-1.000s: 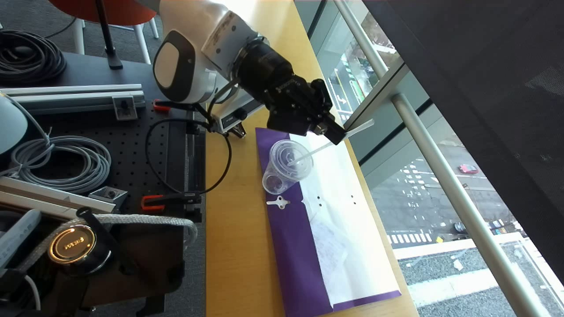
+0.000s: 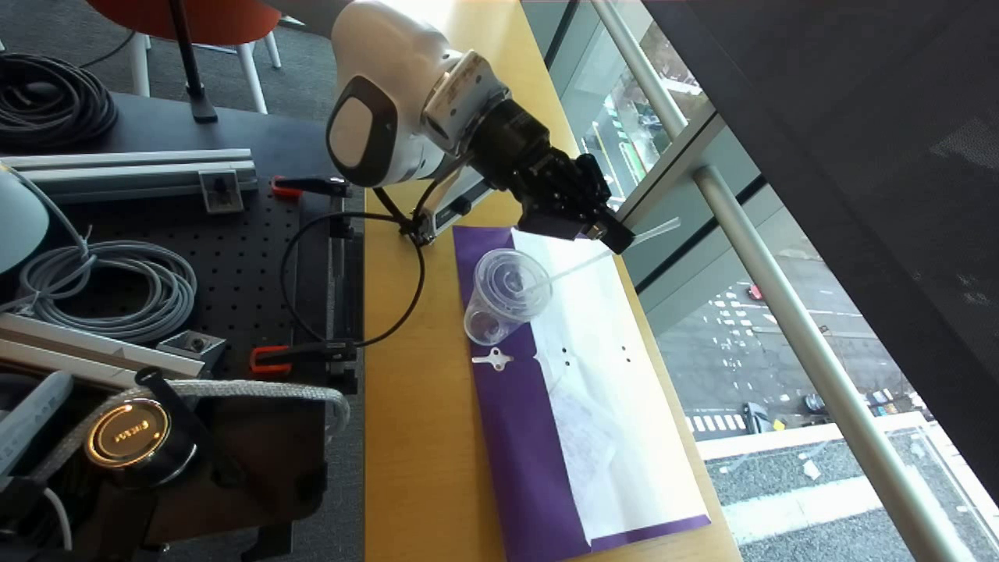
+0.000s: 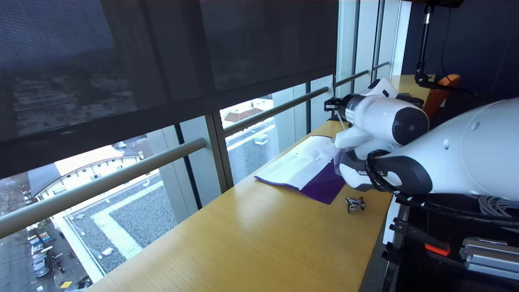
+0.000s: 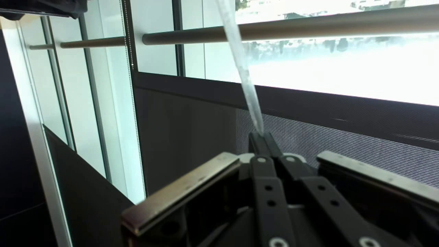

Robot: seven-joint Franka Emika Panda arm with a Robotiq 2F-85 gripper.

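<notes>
A thin translucent straw [image 4: 243, 68] is pinched between the tips of my gripper, whose fingers stand almost together. Seen from above, the straw [image 2: 585, 265] slants past my gripper [image 2: 618, 234], one end out toward the window and the other at the rim of a clear plastic cup with a lid [image 2: 510, 281]. Whether its lower end touches the lid cannot be made out. The cup stands on the purple strip of a sheet [image 2: 515, 440], below and to the left of the gripper. In the second exterior view, my gripper [image 3: 332, 104] is seen beyond the arm.
A small metal key-shaped piece [image 2: 492, 359] lies beside the cup. A window rail [image 2: 777, 262] runs along the right of the wooden counter. The sheet's white part [image 2: 618, 440] is mostly clear. A black cable [image 2: 421, 281] loops from the arm.
My gripper has moved right, toward the window, carrying the straw. The straw's lower end has shifted from over the lid's middle to its right rim. The cup looks nearly unmoved.
</notes>
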